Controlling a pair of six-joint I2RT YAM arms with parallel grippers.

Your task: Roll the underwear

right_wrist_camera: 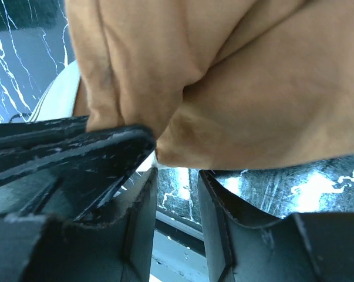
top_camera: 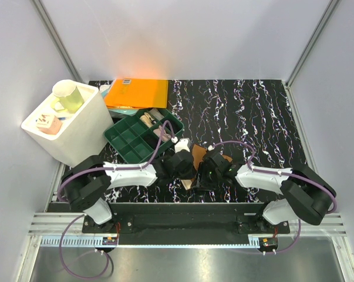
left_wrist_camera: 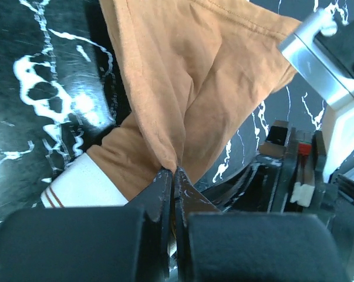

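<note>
The brown underwear point(top_camera: 198, 154) with its white waistband point(left_wrist_camera: 86, 182) lies bunched on the table between my arms, partly hidden by them from above. In the left wrist view, folds of the brown cloth run to the tips of my left gripper, which is shut on the fabric. My right gripper is open, its fingers a little apart. Between them only the table shows, and the lower edge of the cloth lies just beyond the tips. The black left gripper fingers point(right_wrist_camera: 77, 153) reach in close beside it, against the cloth.
Left of the cloth stands a green divided box point(top_camera: 122, 140) holding several rolled items. Behind it lies an orange folder point(top_camera: 137, 94), with a white bin point(top_camera: 71, 138) at far left. The black marbled table point(top_camera: 241, 111) is clear at the back right.
</note>
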